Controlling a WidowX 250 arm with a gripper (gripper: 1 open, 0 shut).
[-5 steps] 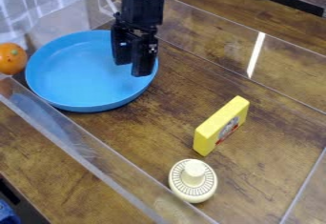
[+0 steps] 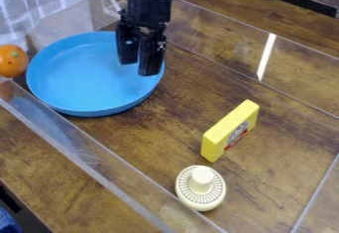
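The black gripper (image 2: 139,57) hangs over the back right part of a round blue plate (image 2: 82,78) on the wooden table. Its two fingers point down and stand apart; I see nothing clearly held between them. An orange round object (image 2: 11,60) lies at the far left, just beside the plate.
A yellow box (image 2: 231,130) stands on edge at the middle right. A white round object (image 2: 200,188) with a knob is at the front. A clear rail (image 2: 93,153) runs diagonally along the lower left. The wooden table (image 2: 265,88) is bare toward the back right.
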